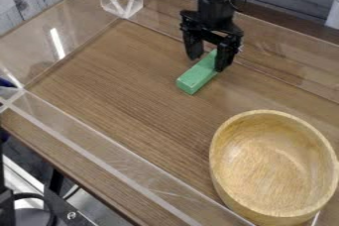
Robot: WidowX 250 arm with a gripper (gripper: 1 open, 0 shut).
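The black gripper (209,38) points down over a green rectangular block (200,75) lying on the wooden table in the upper middle. Its fingers come down to the upper end of the block and partly cover it. Whether they are shut on the block or only around it is unclear at this size.
A large beige bowl (271,170) fills the lower right. A clear angular object (119,0) stands at the upper left. Dark cables or parts (24,210) show at the bottom left corner. The middle and left of the table are otherwise clear.
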